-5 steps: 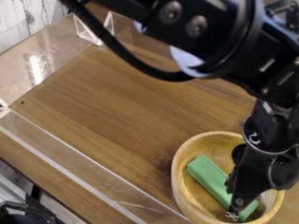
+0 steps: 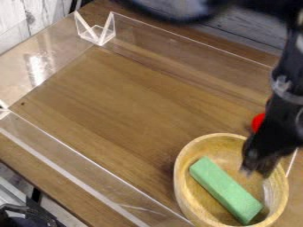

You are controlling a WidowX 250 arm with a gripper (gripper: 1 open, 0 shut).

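A green block [image 2: 225, 191] lies inside a wooden bowl [image 2: 186, 183] at the bottom right. The dark gripper [image 2: 258, 158], blurred, is over the bowl's right side, above the block and apart from it. Its fingertips are too blurred to tell how far apart they stand or whether anything is between them. A red object [image 2: 258, 122] is partly hidden behind the gripper.
The wooden table [image 2: 119, 106] is clear at left and centre. Clear plastic edging runs along it, with a clear bracket [image 2: 95, 31] at the back left. The arm covers the upper right.
The gripper and arm have moved up and to the right, away from the green block, which stays in the bowl. More of the table's back shows.
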